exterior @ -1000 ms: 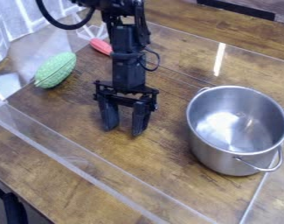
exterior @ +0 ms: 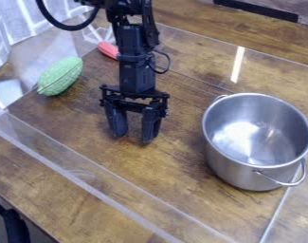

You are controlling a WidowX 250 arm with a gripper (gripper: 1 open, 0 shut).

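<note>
My black gripper (exterior: 134, 123) hangs low over the middle of the wooden table, its fingertips at or just above the surface. It is open, and nothing is between the fingers. A steel pot (exterior: 255, 140) with handles stands to its right. A green oblong vegetable (exterior: 60, 76) lies to the upper left of the gripper, apart from it, and a red object (exterior: 107, 48) lies behind the arm, partly hidden.
Clear strips or edging (exterior: 67, 161) run along the left side of the table (exterior: 118, 190). White material sits at the upper left. Bare wood is free in front of the gripper and at the back right.
</note>
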